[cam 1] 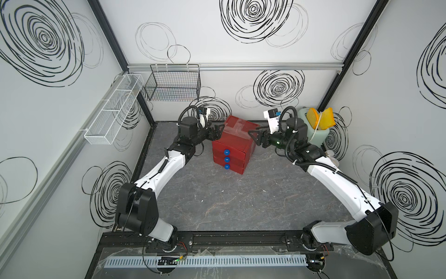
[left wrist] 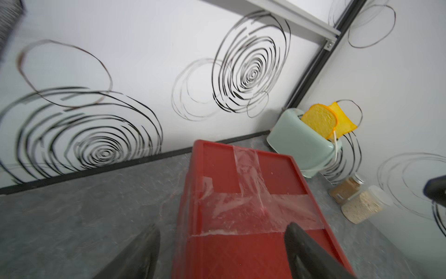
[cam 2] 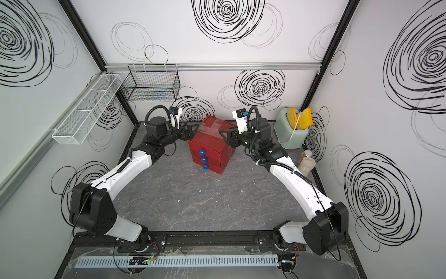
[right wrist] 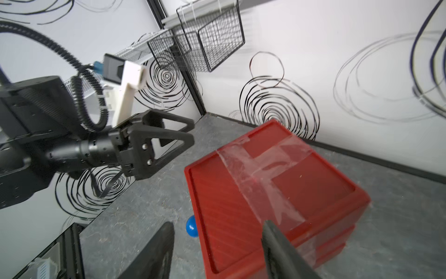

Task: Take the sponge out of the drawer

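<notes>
A red drawer box [cam 1: 239, 134] stands turned at an angle on the dark table, its drawers shut and their blue knobs [cam 1: 226, 152] facing front-left. Yellow sponges show in the pale green container; the drawers' insides are hidden. My left gripper is open at the box's left side, high up near the top, with nothing between its fingers. On the opposite side, my right gripper stands open and empty beside the upper right of the box. In the right wrist view the box top [right wrist: 274, 172] has clear tape across it.
A pale green container [cam 2: 290, 132] with yellow pieces stands at the back right, near two jars [cam 2: 305, 162]. A black wire basket [cam 1: 174, 86] and a white wire rack [cam 1: 113, 111] hang on the walls. The table's front is clear.
</notes>
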